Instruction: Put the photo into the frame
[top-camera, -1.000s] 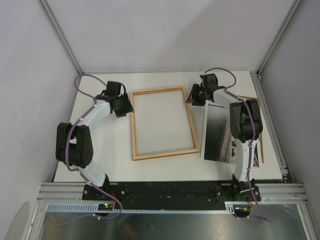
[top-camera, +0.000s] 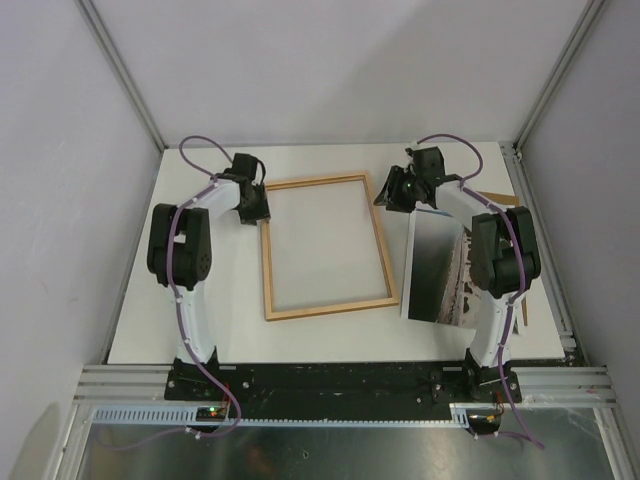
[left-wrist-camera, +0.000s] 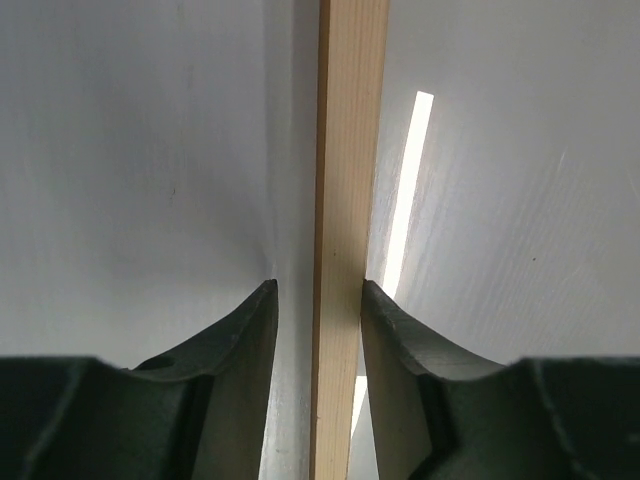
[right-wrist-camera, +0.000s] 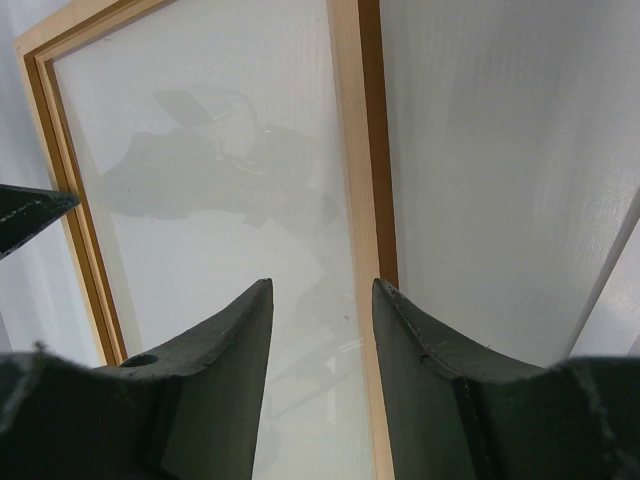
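Observation:
The wooden frame lies on the table with a pale panel inside it. My left gripper is at the frame's upper left side; in the left wrist view its fingers straddle the wooden bar, part open. My right gripper is open above the frame's right bar, near its upper end. To the right lies a photo, dark with brownish parts beside it, partly under the right arm.
Thin wooden strips lie at the table's right. The table is clear at the left and below the frame.
The left arm has swung up and right, bringing its gripper onto the frame's left side. The right gripper has shifted slightly right.

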